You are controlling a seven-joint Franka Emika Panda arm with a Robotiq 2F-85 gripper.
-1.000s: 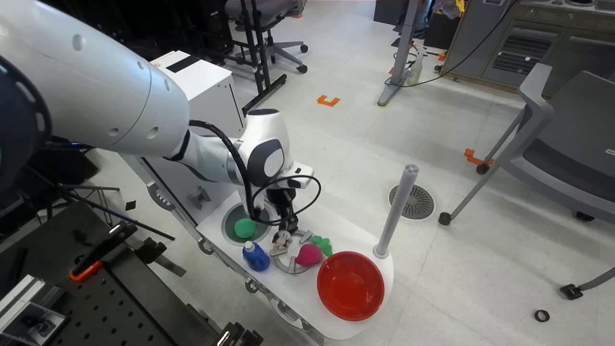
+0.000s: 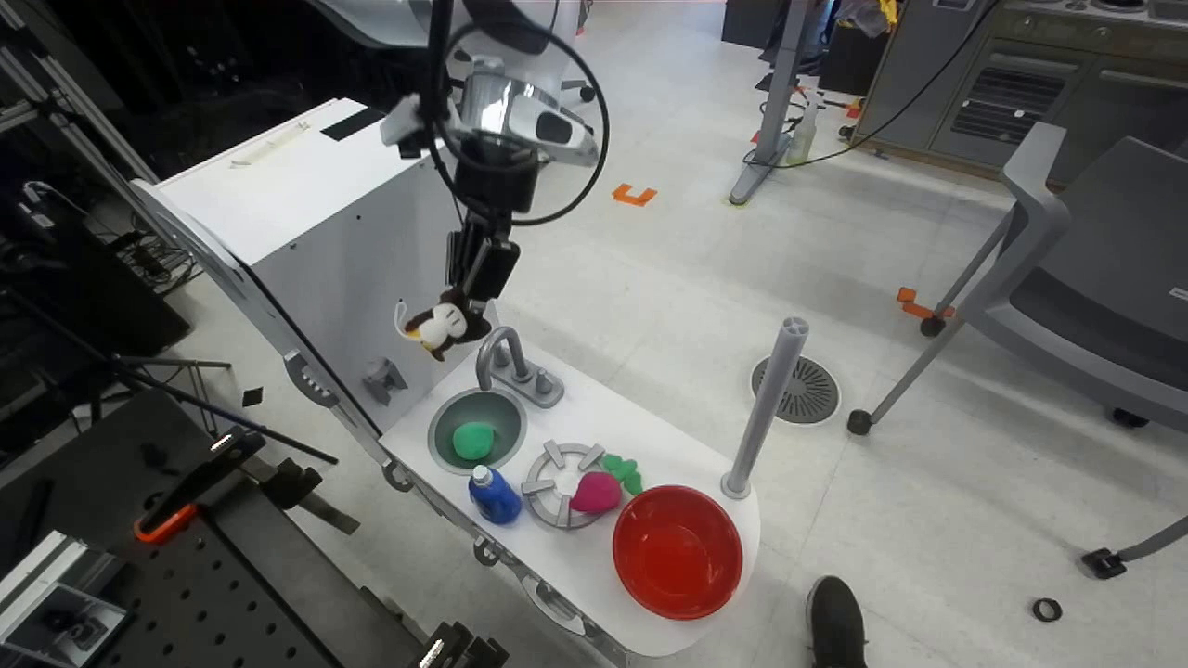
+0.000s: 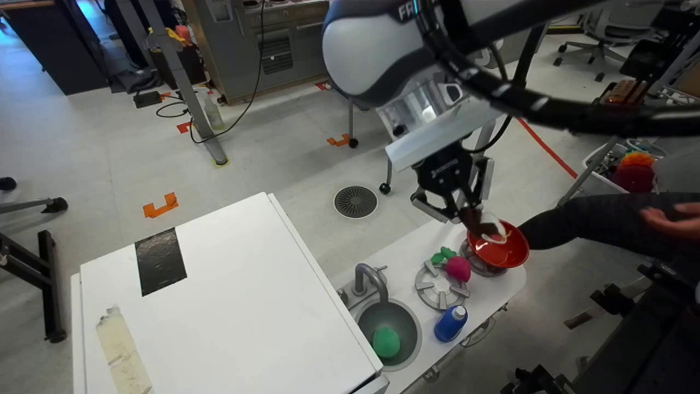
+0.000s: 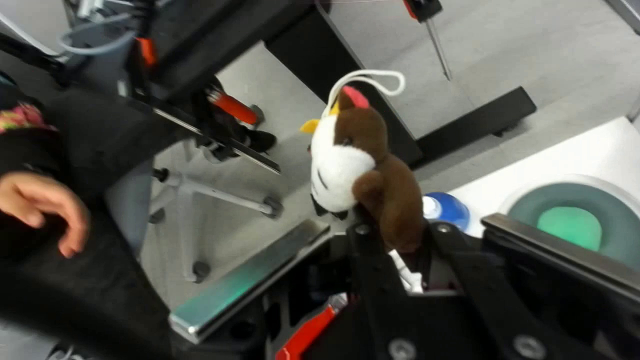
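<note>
A small brown and white plush toy [image 2: 443, 323] with a thin white loop hangs in the air above the sink end of the white counter. My gripper is shut on the toy's brown lower body, as the wrist view shows. The toy's white face [image 4: 339, 170] and yellow beak stick out beyond the fingers. In exterior view 2 the gripper [image 3: 464, 213] and the toy overlap the red bowl [image 3: 502, 246] in the picture, though exterior view 1 shows them well away from it.
On the counter are a sink [image 2: 442, 421] with a green object [image 2: 473, 441], a grey faucet [image 2: 490, 352], a blue bottle [image 2: 495, 496], a burner holding a pink object [image 2: 597, 492] and green pieces [image 2: 626, 473], and a red bowl [image 2: 677, 551]. A tall white cabinet [image 3: 229, 295] borders the sink end.
The arm has risen and swung back from the burner toward the cabinet. The plush toy, low by the burner a second ago, has come up with the gripper.
</note>
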